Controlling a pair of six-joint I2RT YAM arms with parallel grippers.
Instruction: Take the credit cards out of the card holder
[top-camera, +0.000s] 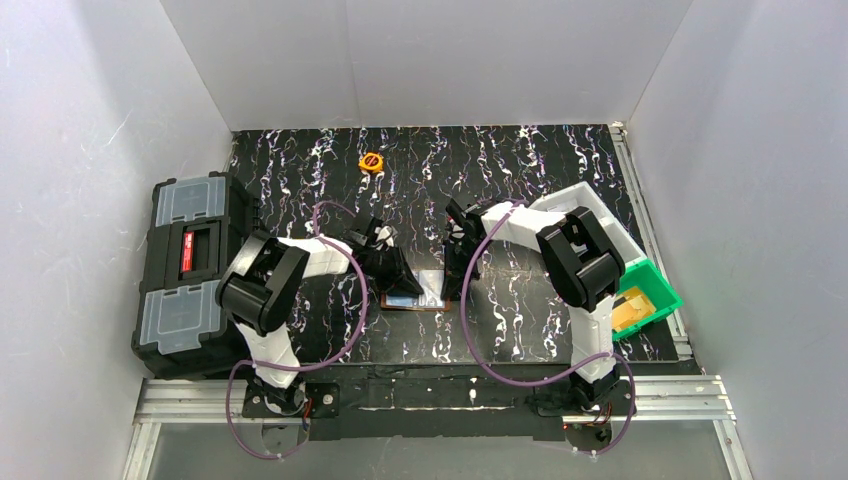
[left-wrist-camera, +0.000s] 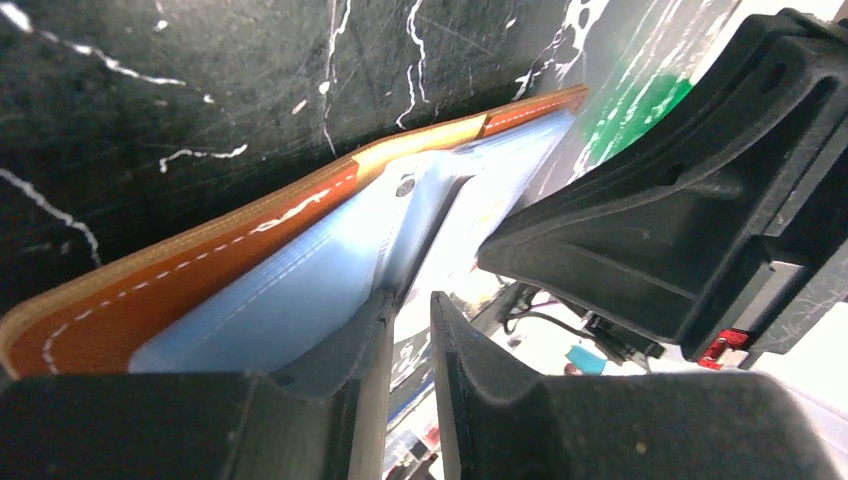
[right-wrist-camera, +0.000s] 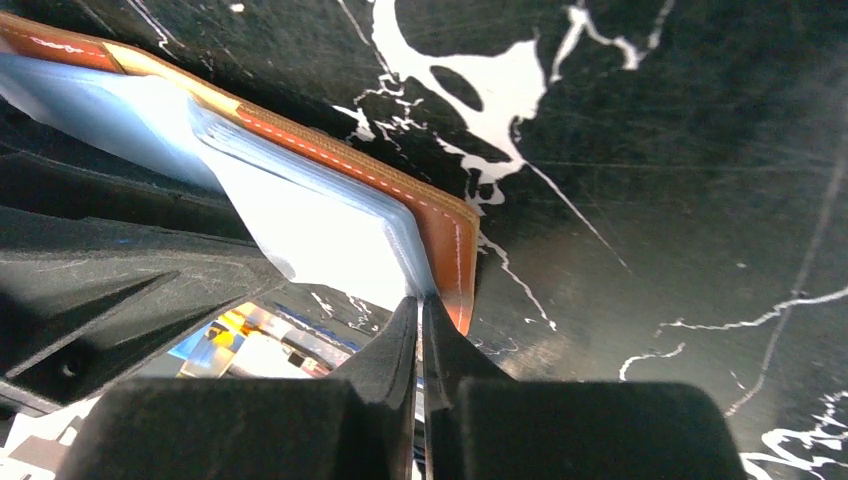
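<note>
The card holder (top-camera: 415, 307) lies open near the table's front middle, with brown leather edges (left-wrist-camera: 230, 228) and clear bluish plastic sleeves (left-wrist-camera: 290, 275). Its sleeves (right-wrist-camera: 320, 235) look stacked, and separate cards are hard to make out through them. My left gripper is shut over the sleeves at a dark slit in the plastic; whether a thin layer is pinched there is hidden. At the holder's right end, my right gripper is shut on the edge of the sleeves. Both grippers work close together, each showing in the other's wrist view.
A black toolbox (top-camera: 187, 250) stands at the left. To the right are a white bin (top-camera: 585, 200) and a green bin (top-camera: 660, 290) with something yellow inside. An orange tape measure (top-camera: 371, 162) lies at the back. Marble table around the holder is clear.
</note>
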